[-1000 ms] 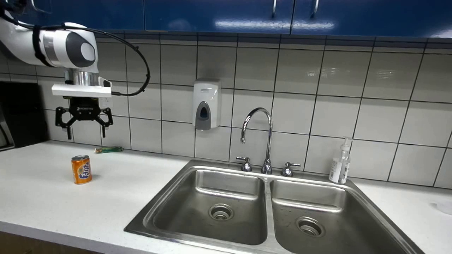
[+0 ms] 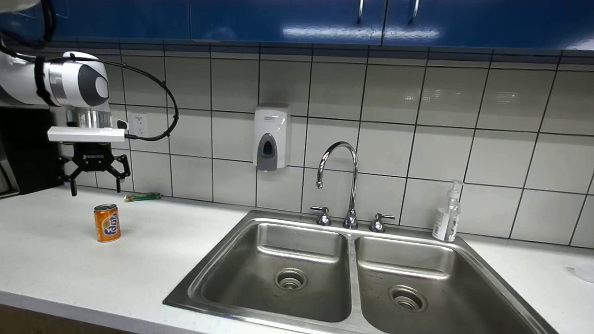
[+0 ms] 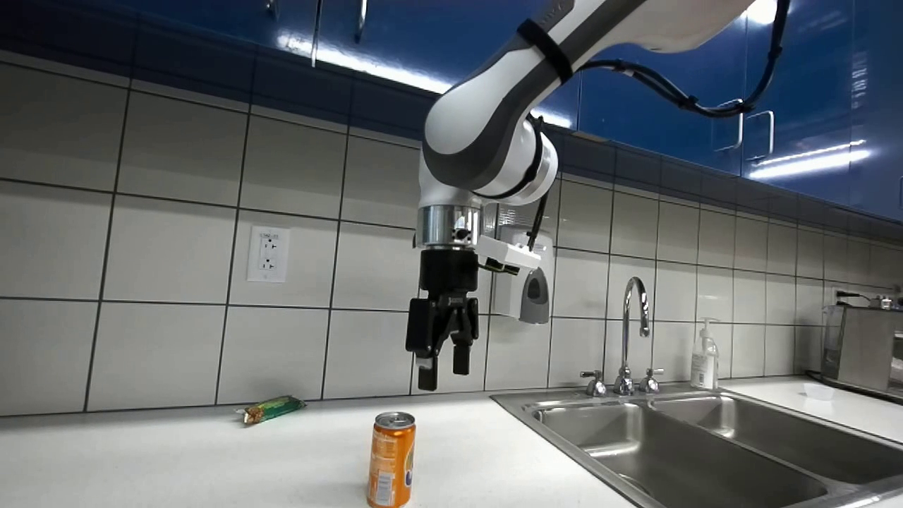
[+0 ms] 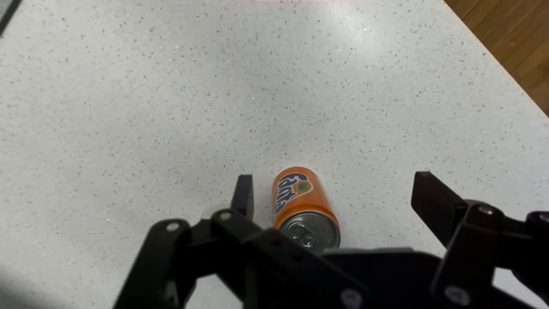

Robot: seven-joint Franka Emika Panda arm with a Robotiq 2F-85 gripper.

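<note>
An orange Fanta can stands upright on the white counter, left of the sink. My gripper hangs above the counter with its fingers pointing down and spread apart, nothing between them. In the second exterior view, the gripper is higher than the can and clear of it. From the wrist, the can appears in the gap between the open fingers, nearer the left one; the gripper's body hides part of the can's lower end.
A green wrapped packet lies against the tiled wall. To the right is a double steel sink with a tall faucet and a pump bottle. The counter around the can is bare.
In exterior view 1 my gripper has shifted left and slightly lower, its fingers still apart. The can and packet have stayed in place.
</note>
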